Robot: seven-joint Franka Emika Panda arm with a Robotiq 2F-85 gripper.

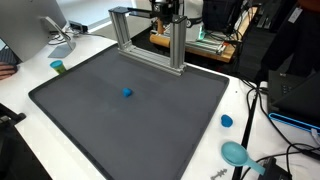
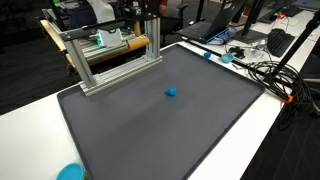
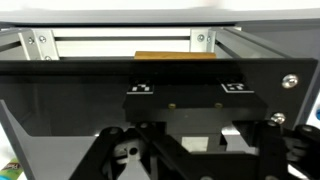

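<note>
In the wrist view my gripper stands with its two fingers apart, over a black bar (image 3: pixel 60 88) that crosses the picture. Just beyond the fingers is an orange-brown block (image 3: pixel 175 55), partly covered by the bar's edge. Nothing clearly shows held between the fingertips. A frame with pale uprights (image 1: pixel 150 58) rises at the far edge of the dark grey board (image 1: pixel 140 125) in exterior view 1. The gripper is hard to make out in both exterior views. On the board lies a small blue object (image 2: pixel 171 92), well away from the frame.
Off the board's right side lie a blue round piece (image 1: pixel 226 121) and a teal dish (image 1: pixel 238 155), near dark cables. At the far left corner stands a green container (image 1: pixel 58 67). Most of the board is clear.
</note>
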